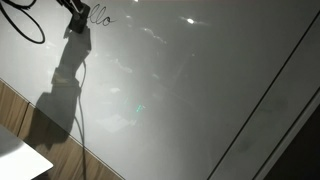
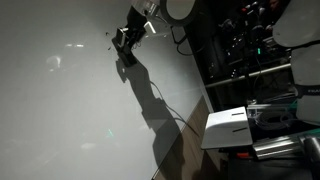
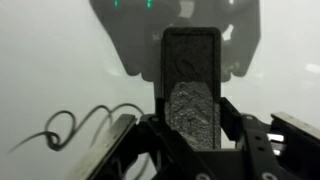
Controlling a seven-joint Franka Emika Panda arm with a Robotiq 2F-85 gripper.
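A dark, block-shaped eraser with a grey textured patch is held between the fingers of my gripper in the wrist view. Cursive black writing curls on the whiteboard to the left of it. In exterior view 1 the letters "llo" show near the top, just right of my gripper. The arm comes in from the top edge there, and the board behind the gripper is hidden. Exterior view 2 shows the gripper close to the board; whether the eraser touches it I cannot tell.
The whiteboard is broad and mostly bare, with glare spots and the arm's long shadow. Wood panelling and a white sheet-like surface border its lower left. A black cable loops at upper left.
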